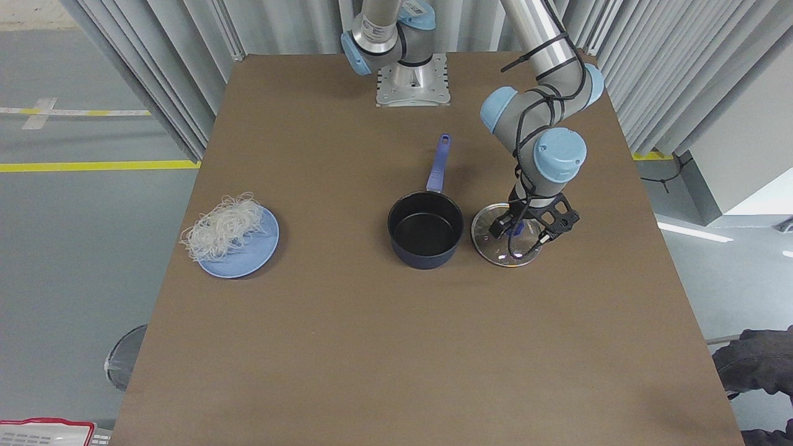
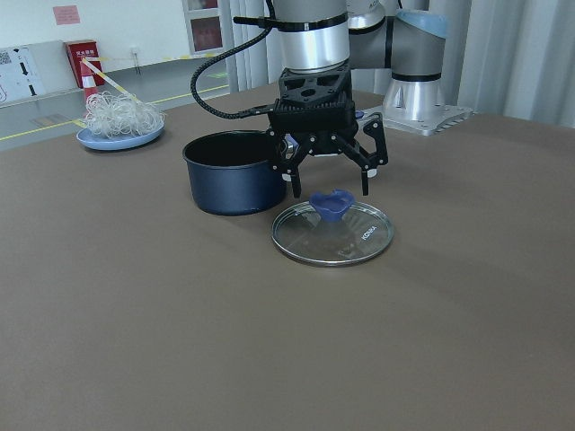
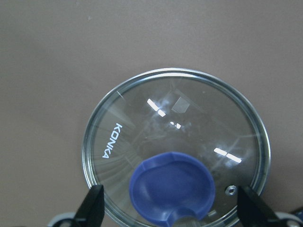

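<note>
A glass lid (image 2: 305, 238) with a blue knob (image 3: 171, 187) lies flat on the table right of the dark pot (image 1: 425, 238), whose blue handle points away. My gripper (image 2: 330, 184) stands open just above the knob, its two fingers apart with nothing seen between them; in the wrist view they flank the knob at the bottom edge. The pot is uncovered and looks empty.
A blue plate (image 1: 253, 256) heaped with white stringy noodles (image 1: 221, 227) sits at the left of the brown table (image 1: 416, 357). My arm (image 1: 412, 82) is mounted at the back. The front of the table is clear.
</note>
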